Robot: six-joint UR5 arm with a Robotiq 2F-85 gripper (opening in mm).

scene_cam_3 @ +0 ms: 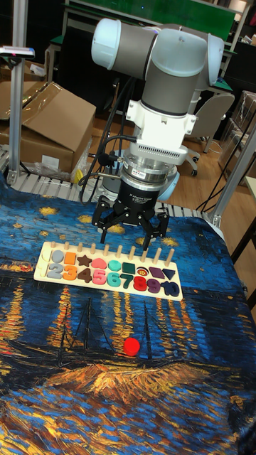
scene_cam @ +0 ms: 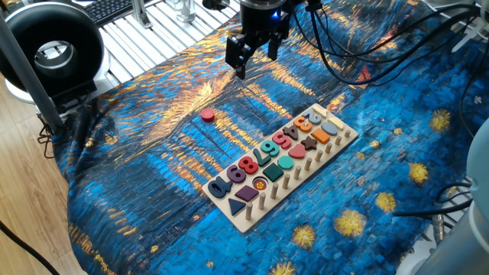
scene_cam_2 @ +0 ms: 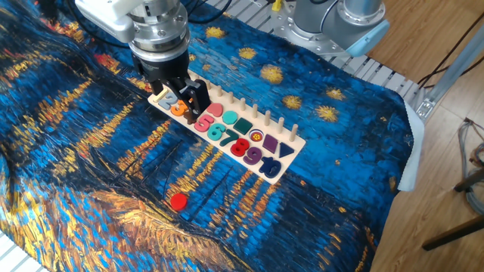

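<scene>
A small red round piece point(scene_cam: 207, 115) lies alone on the patterned cloth, apart from the wooden puzzle board point(scene_cam: 243, 224). Coloured numbers and shapes fill the board, and a row of pegs runs along one side. One round recess point(scene_cam: 260, 184) shows a printed red and yellow picture with no piece over it. Above the cloth hangs my black gripper point(scene_cam: 257, 66), its fingers spread and nothing between them. In exterior view 3 the gripper point(scene_cam_3: 126, 241) appears behind the red piece point(scene_cam_3: 131, 346), higher than the table. Exterior view 2 has it covering part of the board's low-number end.
Wooden pegs point(scene_cam: 286, 181) stand up from the board. Dark cables point(scene_cam: 359, 80) loop beside the arm. A black ring-shaped object point(scene_cam: 55, 57) stands past the cloth's edge. Around the red piece point(scene_cam_2: 178, 202) the cloth is clear.
</scene>
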